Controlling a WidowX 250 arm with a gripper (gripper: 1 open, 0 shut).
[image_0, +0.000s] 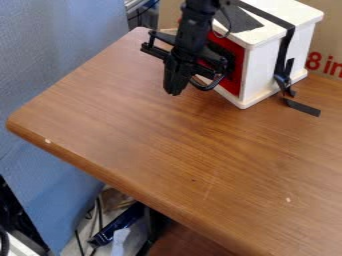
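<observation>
The black robot gripper (175, 84) hangs from the top centre, pointing down in front of the red-faced side (229, 78) of a white box (254, 90) at the back of the wooden table. Its fingertips are low over the table, left of the box. I cannot tell whether the fingers are open or shut. Black straps (285, 60) run over the box's white side and down onto the tabletop.
The wooden table (174, 170) is bare across its left and front. A cardboard box (325, 55) stands behind at the right. A blue padded panel (47, 90) lies beyond the left edge, with cables below.
</observation>
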